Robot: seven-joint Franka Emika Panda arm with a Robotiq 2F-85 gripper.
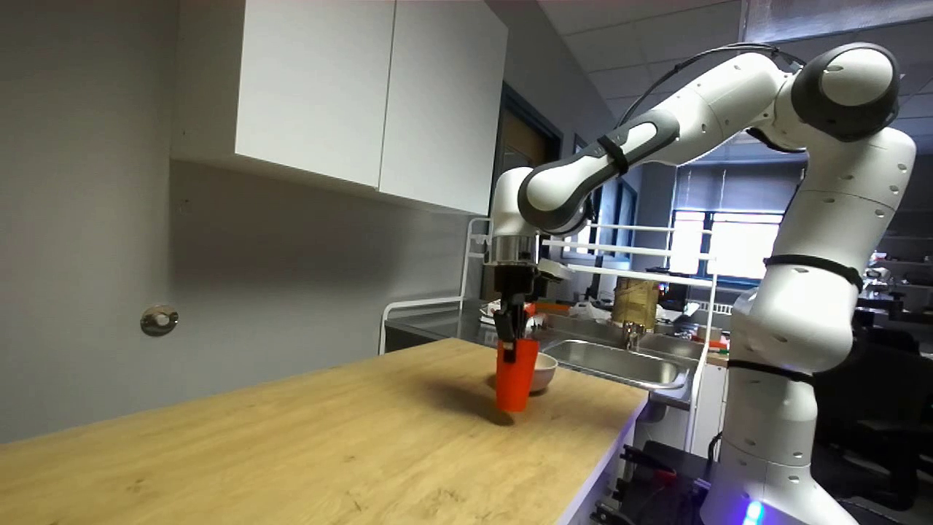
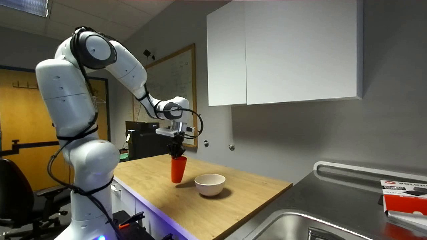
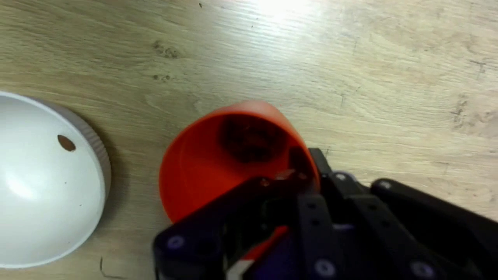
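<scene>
A tall orange-red cup (image 1: 516, 378) hangs a little above the wooden table, tilted slightly, its shadow apart from its base. My gripper (image 2: 176, 155) is shut on the cup's rim; one finger reaches inside the cup and the other stays outside, as the wrist view shows. Looking down into the cup (image 3: 200, 158), I see a dark patch deep inside, and cannot tell whether it is shadow or contents. Beside it on the table stands a white bowl (image 2: 210, 185), which from above (image 3: 42, 186) shows a small dark oval mark inside its wall.
The wooden table (image 1: 289, 446) is bare over its long left part. Past its far end lie a metal sink (image 1: 617, 360) and a dark counter (image 2: 340, 196) with a red-and-white box (image 2: 404, 202). White cupboards (image 2: 300, 52) hang above.
</scene>
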